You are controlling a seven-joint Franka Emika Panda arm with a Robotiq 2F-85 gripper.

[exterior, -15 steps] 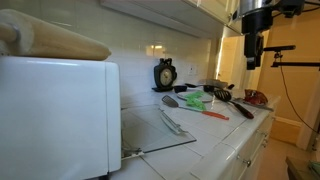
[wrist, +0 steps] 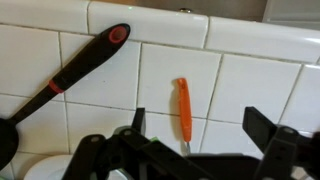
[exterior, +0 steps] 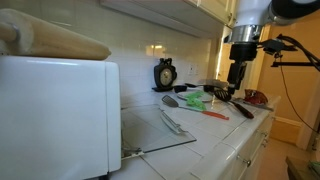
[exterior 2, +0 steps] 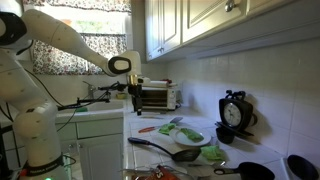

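Observation:
My gripper is open, its two dark fingers spread wide with nothing held. In the wrist view, an orange handle (wrist: 184, 105) lies on the white tiles, between the fingers in the picture; its far end runs out of sight under the gripper. A black utensil (wrist: 83, 66) with a red ring on its handle lies to the left. From the side, the gripper (exterior: 236, 82) hangs above the counter, apart from the utensils. The orange handle (exterior: 214, 114) and the black utensil (exterior 2: 182, 154) also show in the exterior views.
A white plate (exterior 2: 191, 136) and green items (exterior 2: 212, 153) sit on the counter. Against the wall stands a black clock. Pans (exterior 2: 250, 171) lie at the near end. Upper cabinets (exterior 2: 205, 30) overhang the counter, and a white appliance (exterior: 55, 115) stands at left.
The arm has come down and somewhat left in exterior view 1, bringing the gripper lower over the counter. The objects on the counter look unmoved.

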